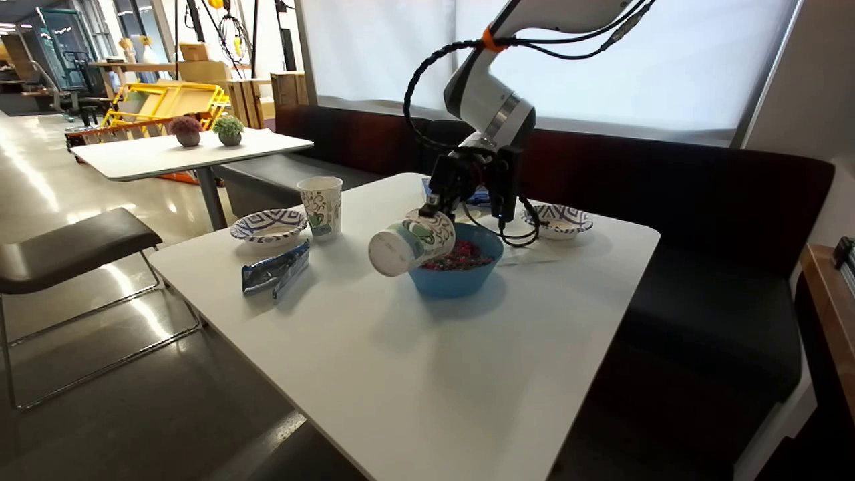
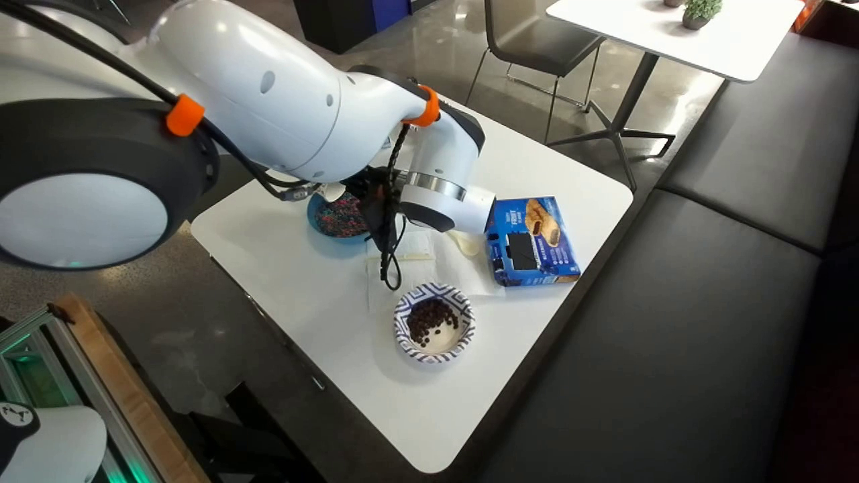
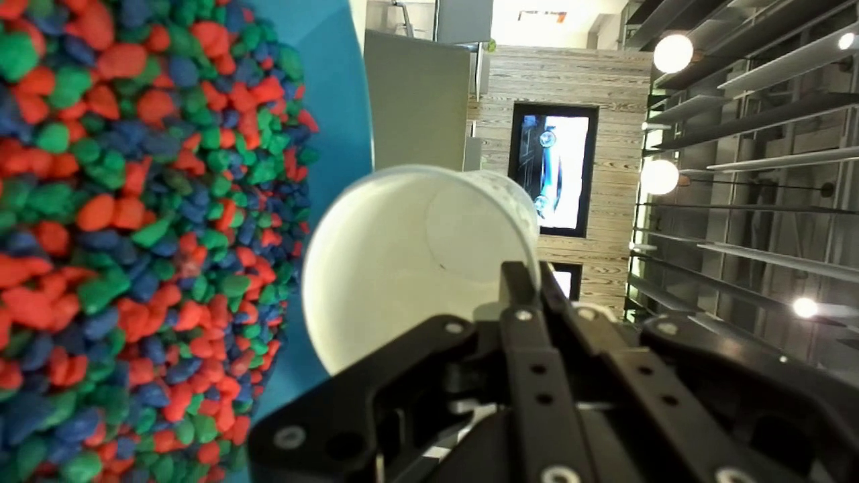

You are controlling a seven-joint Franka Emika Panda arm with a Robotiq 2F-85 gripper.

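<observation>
A white patterned paper cup is held on its side, its base toward the front left. In the wrist view my gripper is shut on the rim of this cup, one finger inside the wall and one outside. The inside of the cup looks empty. Its mouth is over the edge of the blue bowl, which holds many red, green and blue pieces. From the other side, the arm hides most of the cup, while part of the bowl shows.
A second cup stands upright by a patterned bowl and a blue wrapper. Another patterned bowl holds dark pieces. A blue box lies near the bench side. The table's front is clear.
</observation>
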